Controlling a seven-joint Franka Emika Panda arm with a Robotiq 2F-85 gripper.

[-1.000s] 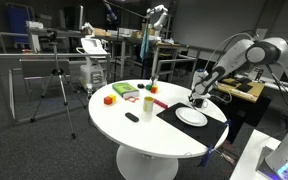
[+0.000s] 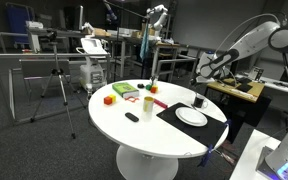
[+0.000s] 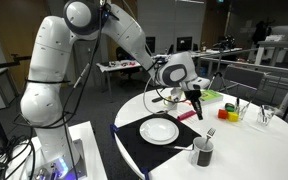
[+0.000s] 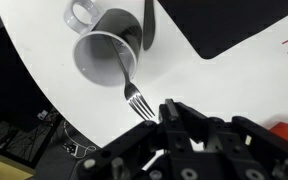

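The dark-outside, pale-inside mug [image 4: 108, 50] stands upright on the white table. A fork [image 4: 136, 100] leans in it, handle inside and tines over the rim. In exterior view 2 the same mug [image 3: 202, 153] stands at the front, the fork tines [image 3: 211, 133] rising above it. My gripper [image 3: 196, 109] hangs above and behind the mug, apart from it. In the wrist view the gripper's tips are close together, with the tines just beyond them. The gripper looks shut; whatever may be between its fingers does not show.
A white plate [image 3: 159, 130] lies on a black mat [image 3: 132, 133] beside the mug, with a knife [image 4: 149, 25] near the mug. A yellowish cup [image 2: 148, 104], a red item [image 2: 160, 104] and coloured blocks [image 2: 110, 100] stand farther off. The table's front left is clear.
My gripper was lower and closer to the mug about a second ago. It has risen and moved away from it. Mug and plate look unmoved.
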